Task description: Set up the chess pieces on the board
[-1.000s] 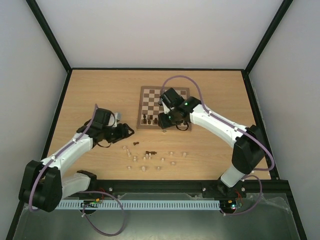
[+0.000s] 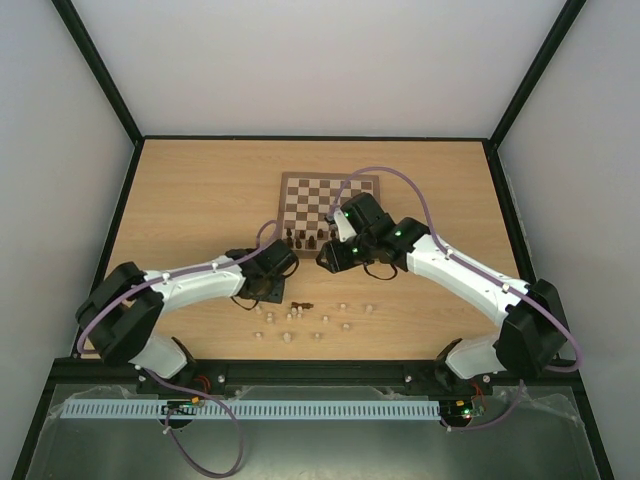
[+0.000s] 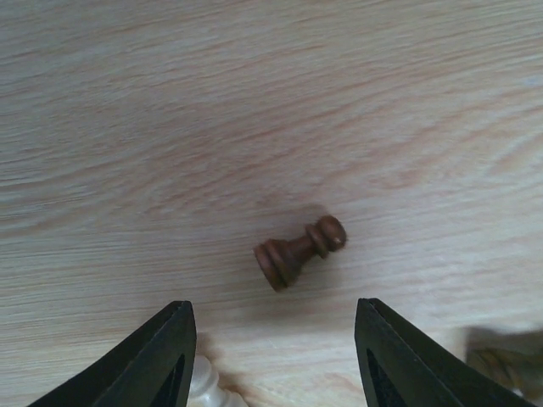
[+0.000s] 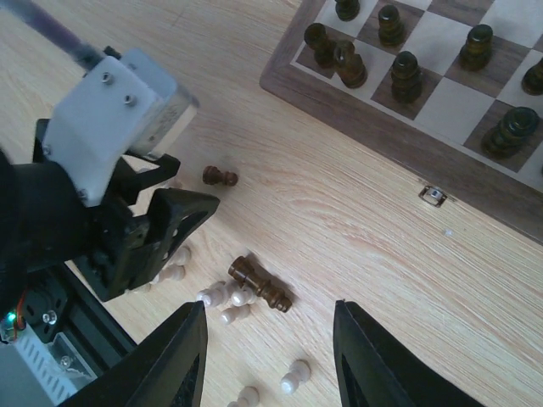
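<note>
A dark brown pawn [image 3: 299,250] lies on its side on the bare table, just beyond the fingertips of my left gripper. That gripper is open, nothing between its fingers; the right wrist view shows it low beside the same pawn [image 4: 220,175]. The chessboard [image 2: 283,205] lies farther back, several dark pieces [image 4: 406,78] standing along its near left part. My right gripper hovers open and empty near the board's front edge. Below it a longer dark piece [image 4: 260,282] lies on the table against light pieces [image 4: 217,293].
Several light pieces [image 2: 287,337] are scattered over the front of the table. One light piece [image 3: 209,386] lies by the left finger of my left gripper. A metal clasp [image 4: 433,196] sticks out from the board's front edge. Table to the board's left is clear.
My left gripper has swung right and towards the front, from the table left of the pawn to over it. The right gripper has shifted a little right and forward from the board's front edge.
</note>
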